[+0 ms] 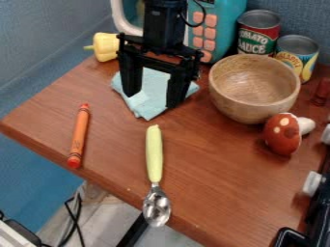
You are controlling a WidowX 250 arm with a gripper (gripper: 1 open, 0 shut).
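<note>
My black gripper [156, 85] hangs over a pale blue cloth [177, 89] at the middle back of the wooden table [110, 145], its two fingers apart and pointing down, low over the cloth. Whether they touch it I cannot tell. A wooden bowl [254, 89] sits to its right. A spoon with a yellow handle [153, 159] lies in front, and an orange crayon [79, 135] lies at the left.
A red-and-white mushroom toy [283, 135] is at the right. Two cans [258, 34] and a teal toy appliance [213, 19] stand at the back, a yellow object [106, 46] at back left. Black appliances line the right edge.
</note>
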